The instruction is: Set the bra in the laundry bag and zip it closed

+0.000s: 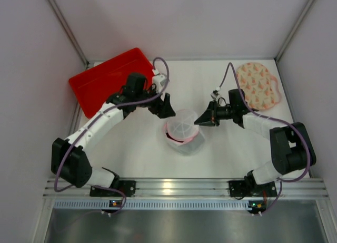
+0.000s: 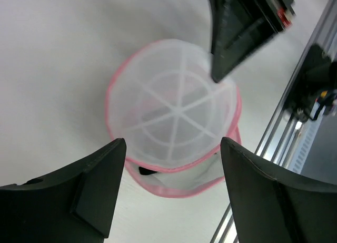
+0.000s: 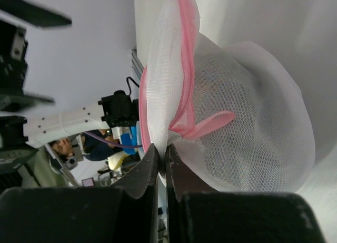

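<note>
A white mesh laundry bag [image 1: 184, 126] with pink trim lies mid-table, its mouth partly open toward the table's front. Through that opening a bit of the black bra [image 2: 147, 171] shows; most of it is hidden under the mesh. The right gripper is shut on the bag's edge, with gathered mesh and pink trim [image 3: 185, 58] rising from its fingertips. At the bag's upper left in the top view, my left gripper [image 1: 167, 112] is part open. Nothing lies between its fingers, and the bag is beyond them.
A red tray [image 1: 108, 79] stands at the back left, and a patterned bag with pink trim [image 1: 258, 86] lies at the back right. White table [image 1: 139, 153] is bare around the mesh bag, with a metal rail along the front.
</note>
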